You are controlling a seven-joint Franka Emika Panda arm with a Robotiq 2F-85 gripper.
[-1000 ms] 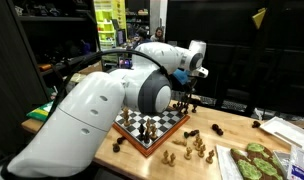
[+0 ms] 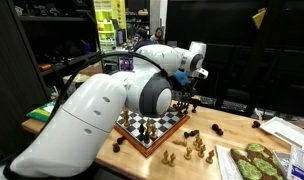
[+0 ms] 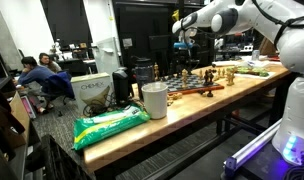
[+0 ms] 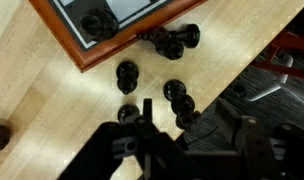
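Note:
In the wrist view, a black chess piece point(image 4: 179, 98) sits at the wooden table's edge, in the gap between the fingers of my gripper. The fingers are apart, with space showing on both sides of the piece; its lower part is hard to make out among the dark gripper parts. Beside the board's brown frame lies another black piece point(image 4: 172, 41) on its side. Two smaller black pieces point(image 4: 127, 75) stand on the bare wood to the left. Exterior view 1 has the gripper point(image 2: 191, 98) low beyond the chessboard point(image 2: 139, 142), its fingertips unclear.
Several light pieces point(image 2: 188, 154) stand right of the board. Farther right are a green-brown patterned item point(image 2: 254, 165) and a white tray point(image 2: 287, 132). Exterior view 2 shows a white container point(image 3: 155, 100) and a green bag point(image 3: 110, 125) along the table.

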